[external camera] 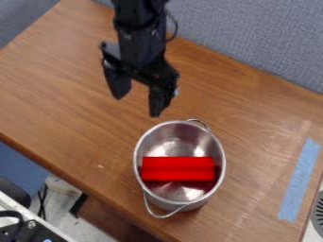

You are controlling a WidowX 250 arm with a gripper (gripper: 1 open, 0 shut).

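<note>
My black gripper [140,77] hangs in the upper middle, above the table and behind a metal pot [171,140], its fingers apart with nothing seen between them. The pot stands at lower middle with handles at top and bottom, and a red block [178,168] lies inside it.
A wooden table [70,99] has much clear room at left and upper right. A light blue strip [297,180] lies at the right. At lower left are the table's edge and some dark cables.
</note>
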